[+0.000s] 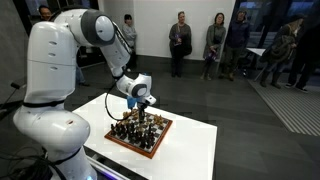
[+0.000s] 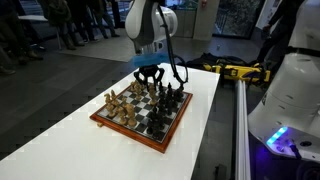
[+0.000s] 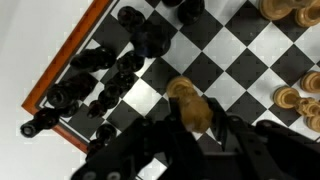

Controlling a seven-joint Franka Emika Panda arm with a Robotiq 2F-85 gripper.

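In the wrist view a light wooden chess piece (image 3: 193,108) is gripped between my fingers near the bottom middle, with the checkered squares beneath it. My gripper is shut on that piece. The chessboard (image 1: 165,124) lies on the white table with a brown frame. Exterior view 2 has my gripper (image 2: 150,80) low over the board's far part, among the pieces. Whether the held piece's base touches the board cannot be told.
Dark pieces (image 3: 75,90) crowd the left of the wrist view. Several light pieces (image 3: 287,97) stand at the right. The white table (image 1: 190,150) is bare beside the board. People (image 1: 180,40) stand in the background.
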